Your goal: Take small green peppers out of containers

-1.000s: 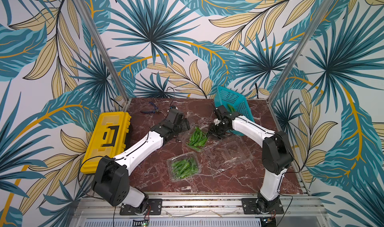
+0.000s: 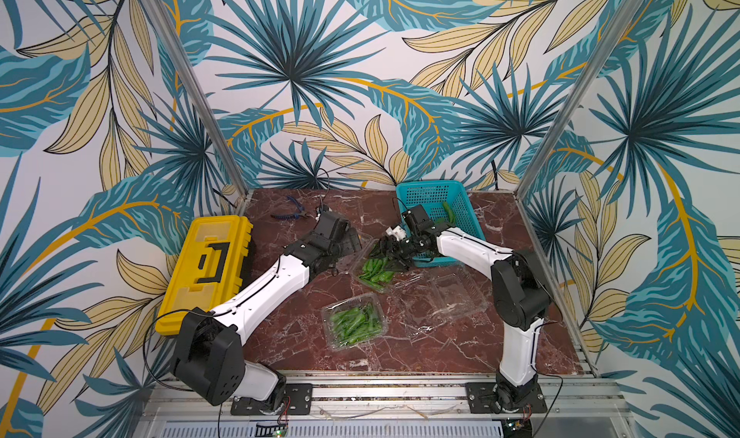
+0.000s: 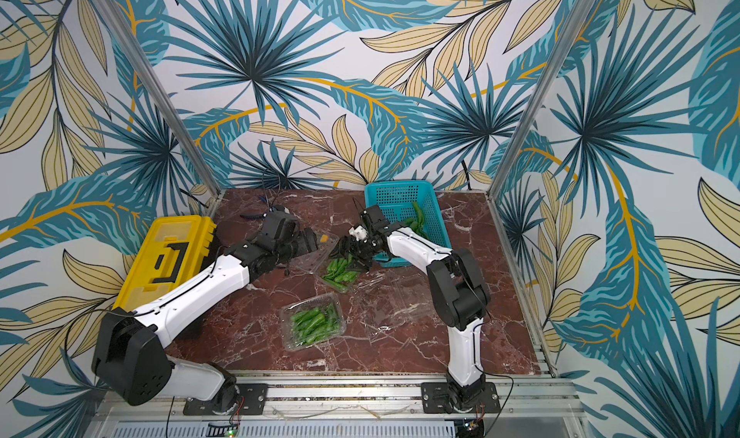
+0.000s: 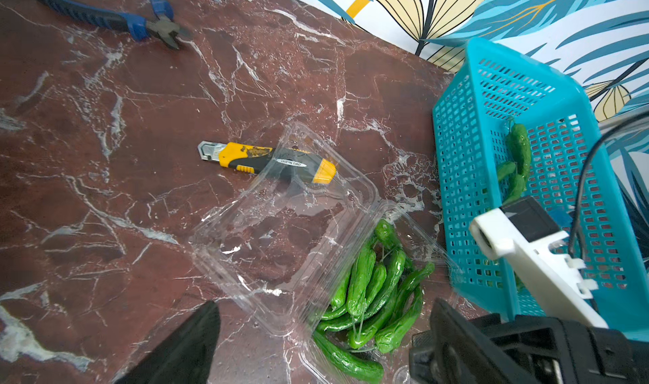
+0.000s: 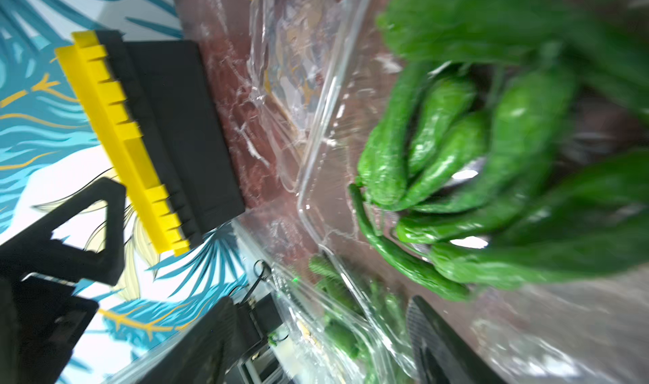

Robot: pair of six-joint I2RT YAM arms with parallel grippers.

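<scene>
Green peppers fill a clear clamshell container [image 4: 284,215] near the basket, its peppers [image 4: 365,282] in one half. A second full container [image 2: 353,322] stands nearer the front. My right gripper [image 3: 356,249] hangs open over the first container, peppers close below it in the right wrist view. My left gripper is open just left of that container, nothing held. A turquoise basket [image 2: 416,191] at the back right holds a few peppers [image 4: 519,147].
An empty clear container [image 2: 454,291] lies front right. A yellow toolbox [image 2: 192,283] stands at left. Pliers [image 4: 135,25] and a utility knife [image 4: 240,154] lie at the back.
My right gripper has moved left over the pepper container. The turquoise basket, tilted earlier, now sits flatter. The left arm has shifted slightly left.
</scene>
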